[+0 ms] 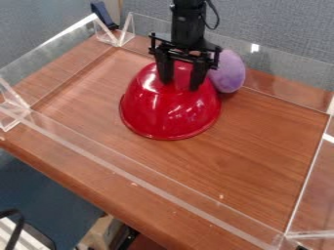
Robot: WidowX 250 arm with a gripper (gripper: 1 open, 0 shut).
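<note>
A glossy red bowl (169,109) rests upside down on the wooden surface (222,171), toward the back of the walled area. My black gripper (182,70) reaches down onto its top from above, its fingers at or over the dome. Whether they are open or closed on it is unclear. A purple rounded object (229,69) sits just behind the bowl on the right, partly hidden.
Clear plastic walls (144,166) border the wooden surface, with a grey backdrop behind. The front and right of the surface are clear, as is the left part. Beyond the front-left edge, some items lie lower down.
</note>
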